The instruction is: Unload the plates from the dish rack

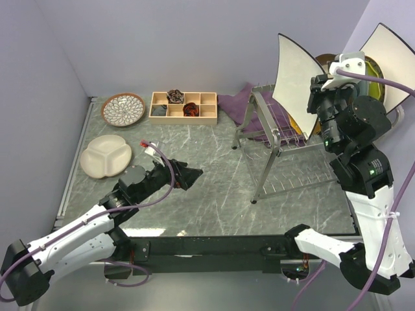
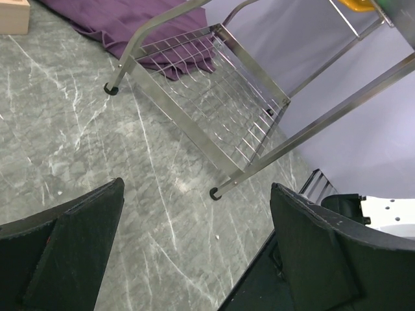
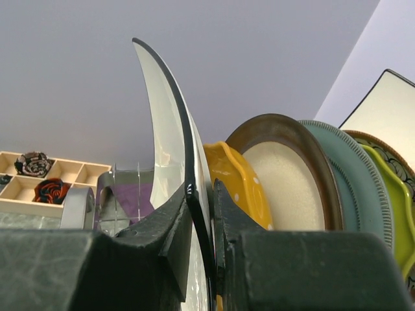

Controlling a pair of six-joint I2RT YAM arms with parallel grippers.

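Observation:
A large white square plate with a black rim (image 1: 293, 81) leans at the left end of the metal dish rack (image 1: 267, 123). My right gripper is part open around its edge, a finger on each side. Behind it in the right wrist view stand a yellow plate (image 3: 238, 184), a brown-rimmed plate (image 3: 285, 175), a blue-grey plate (image 3: 347, 175) and a green plate (image 3: 395, 201). Another white square plate (image 1: 389, 55) is at the rack's right end. My left gripper (image 1: 194, 178) hangs open and empty over the table, away from the rack.
On the left of the table lie a patterned round plate (image 1: 123, 110) and a cream divided plate (image 1: 106, 156). A wooden compartment box (image 1: 206, 111) stands at the back, beside a purple cloth (image 1: 233, 105). The table's middle is clear.

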